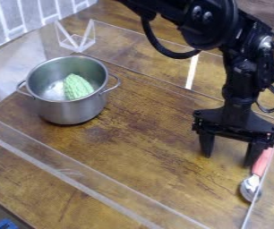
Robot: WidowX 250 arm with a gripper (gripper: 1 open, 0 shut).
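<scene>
My gripper [229,148] is low over the right side of the wooden table, open, with its two dark fingers apart. Just to its right lies a utensil with a pink handle [262,159] and a silver end [250,188]. A steel pot [68,107] on the left holds a pale green striped item [86,88] and something whitish. Whether anything is between my fingers is hard to tell, but none shows.
Bare table [127,161] fills the middle and front. Clear edging strips run along the sides. A blue object [1,223] sits in the lower left corner.
</scene>
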